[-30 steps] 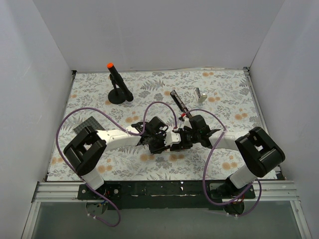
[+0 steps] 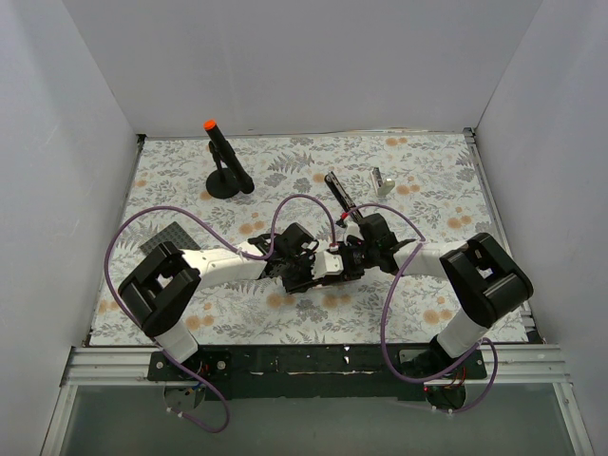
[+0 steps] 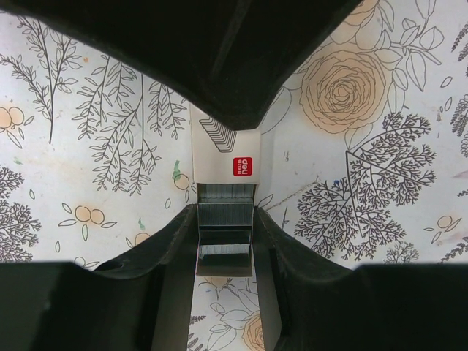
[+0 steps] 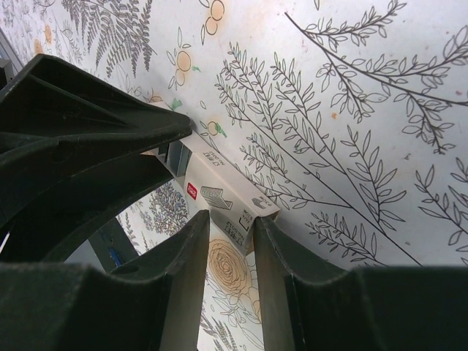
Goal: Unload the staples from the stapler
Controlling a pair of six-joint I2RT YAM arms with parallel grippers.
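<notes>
The white staple box (image 3: 226, 157) with a red deli label lies on the patterned mat, its tray open and a strip of staples (image 3: 225, 212) visible in it. My left gripper is shut on that open tray section, across the staples. At the staple box's other end my right gripper has its fingertips close around the white body's tip, shown in the right wrist view; whether they grip it is unclear. In the top view both grippers (image 2: 302, 277) meet at the mat's middle, largely hiding the staple box.
A black stand with an orange-tipped post (image 2: 228, 161) stands at back left, a dark grid pad (image 2: 166, 237) at left. A long black object (image 2: 338, 190) and a small white item (image 2: 380, 182) lie at the back right.
The right arm has shifted slightly inward and to the left over the last second. The left arm looks unchanged.
</notes>
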